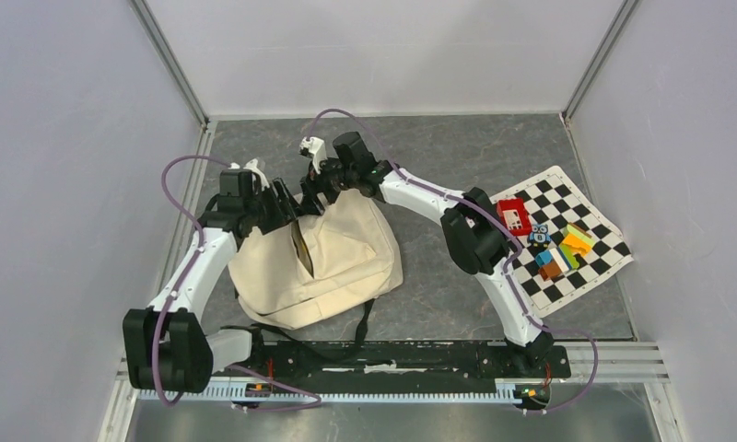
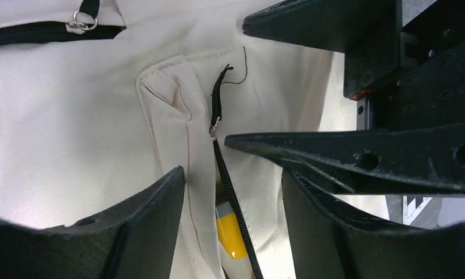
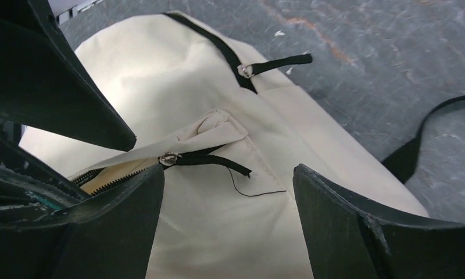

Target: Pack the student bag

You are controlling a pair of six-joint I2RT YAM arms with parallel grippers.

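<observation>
The cream bag (image 1: 337, 267) lies on the grey floor, its pocket part unzipped, with something yellow (image 2: 230, 231) inside. A zipper pull with a black tab sits at the slit's end, also in the right wrist view. My left gripper (image 1: 285, 200) is over this zipper, fingers parted, nothing seen between them but fabric and zipper behind. My right gripper (image 1: 314, 191) is close beside it, open, above the zipper tab (image 3: 218, 160); nothing is held. The other gripper's black fingers cross both wrist views.
A checkered mat (image 1: 558, 285) at the right holds a red box (image 1: 514, 217), a blue figure and several coloured blocks. Black straps lie around the bag. Grey floor is clear between bag and mat.
</observation>
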